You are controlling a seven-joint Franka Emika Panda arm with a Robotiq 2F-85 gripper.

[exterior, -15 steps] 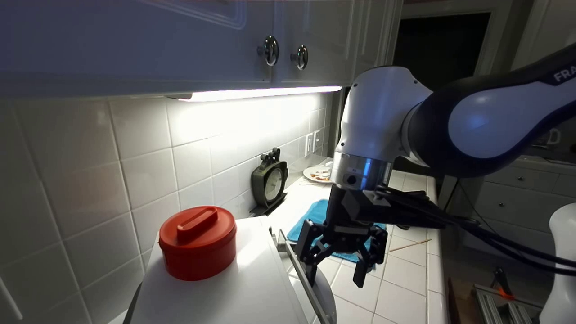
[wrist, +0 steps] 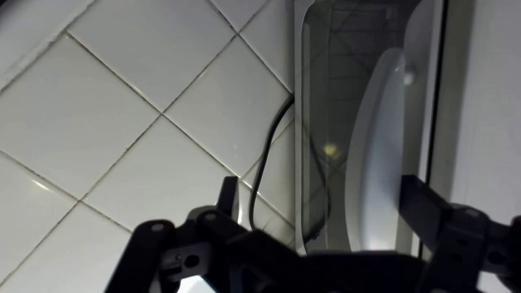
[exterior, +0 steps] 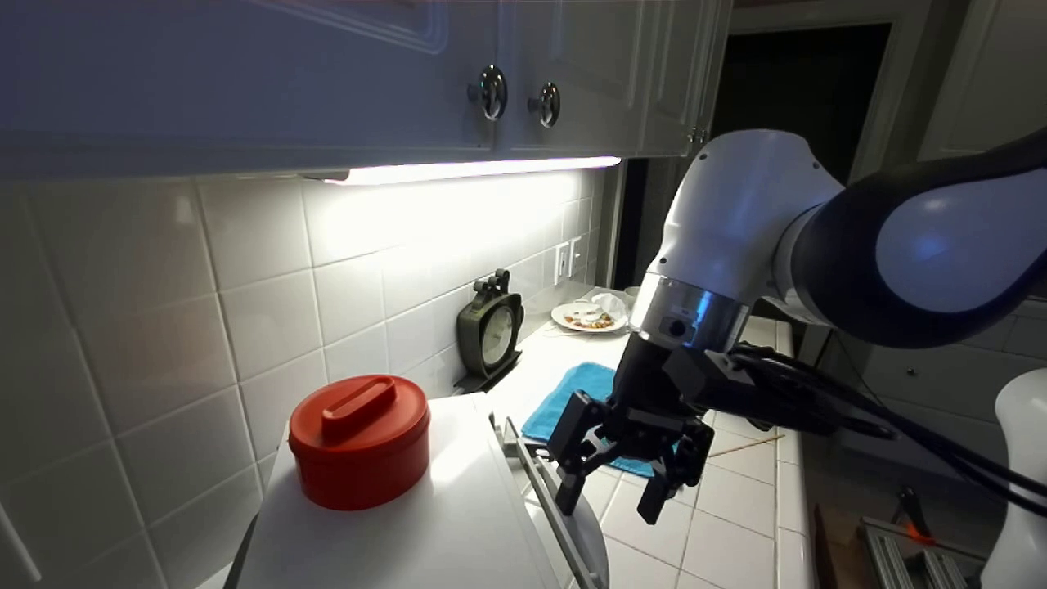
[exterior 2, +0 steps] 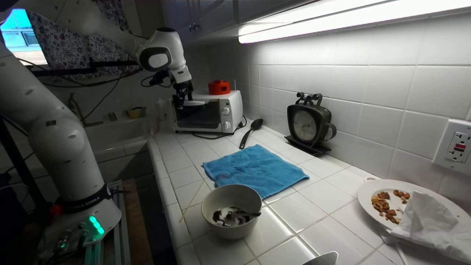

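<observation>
My gripper (exterior: 610, 499) stands open at the front of the white toaster oven (exterior: 451, 530). In the wrist view the curved pale handle (wrist: 378, 161) of the oven door lies between the spread fingers, much closer to the right-hand one. Whether that finger touches the handle I cannot tell. The glass door (wrist: 337, 88) has a narrow dark gap along its top edge. From the far side, the gripper (exterior 2: 183, 102) appears pointing down beside the handle's left end. A red lidded pot (exterior: 360, 447) sits on top of the oven.
On the counter are a blue cloth (exterior 2: 256, 170), a black spoon (exterior 2: 250, 132), a clock-like dial (exterior 2: 309, 126), a bowl (exterior 2: 232, 212) and a plate with nuts (exterior 2: 368, 198). A black cord (wrist: 263, 161) runs by the oven. Tiles in front of the door are mostly clear.
The wrist and forearm have swung right and slightly down in exterior view 1, changing the hand's tilt. The fingertips have shifted only a little and remain apart.
</observation>
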